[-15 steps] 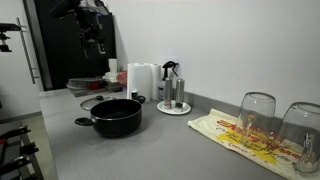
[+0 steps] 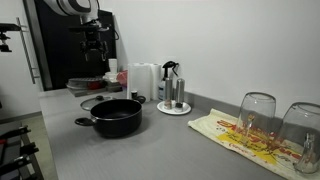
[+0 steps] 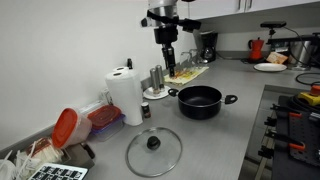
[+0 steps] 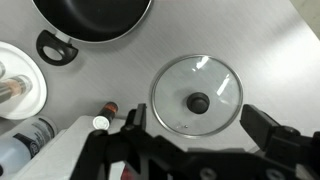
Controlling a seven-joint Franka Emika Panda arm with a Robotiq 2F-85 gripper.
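Note:
A round glass lid (image 4: pixel 172 86) with a black knob (image 4: pixel 198 103) lies flat on the grey counter in the wrist view. My gripper hangs above it, its two black fingers wide apart at either side of the lower frame, with the lid visible between and beyond them. Nothing is held. Beside the lid stands an uncovered black pot (image 3: pixel 200 101) with two side handles; in exterior view 1 this pot (image 2: pixel 117 118) is in front of the lid (image 2: pixel 93 102).
A paper towel roll (image 3: pixel 124 95), a small jar (image 3: pixel 146 110) and a plate (image 2: pixel 174 108) with grinders stand along the wall. Stacked containers (image 3: pixel 90 118) are beyond the lid. Two glasses (image 2: pixel 256 114) rest on a yellow cloth (image 2: pixel 222 127). The counter right of the pot is clear.
In exterior view 1 the arm has shifted and turned slightly, with the gripper a little lower. The pot, the lid and the other items on the counter have stayed put.

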